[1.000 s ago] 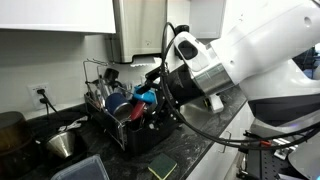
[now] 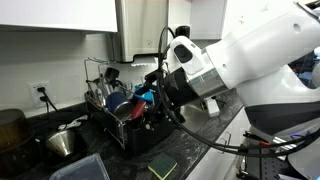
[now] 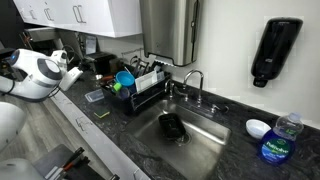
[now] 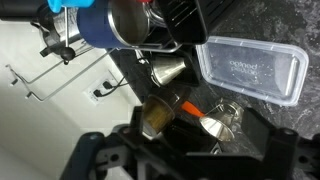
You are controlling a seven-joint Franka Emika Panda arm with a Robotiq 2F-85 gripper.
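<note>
My gripper is open, its dark fingers spread at the bottom of the wrist view with no object held between them. Beyond the fingers lie a shiny metal piece with an orange part (image 4: pixel 217 126) and a clear plastic container (image 4: pixel 253 70). A metal cup (image 4: pixel 168 68) rests close to the container. The dish rack (image 2: pixel 127 133) holds a blue cup, a red item and other dishes; from the first exterior view, the arm overlaps its right side. A green-and-dark sponge (image 2: pixel 162 165) lies on the counter in front of the rack.
Dark pots (image 2: pixel 14 140) stand by the wall at the left. The sink (image 3: pixel 186 150) contains a black item (image 3: pixel 172 126), with a faucet (image 3: pixel 196 84) behind it. A white bowl (image 3: pixel 258 128) and blue soap bottle (image 3: pixel 282 138) stand to its right.
The arm has shifted slightly leftward in the first exterior view, and its hanging cable has moved with it. The objects on the counter look unmoved.
</note>
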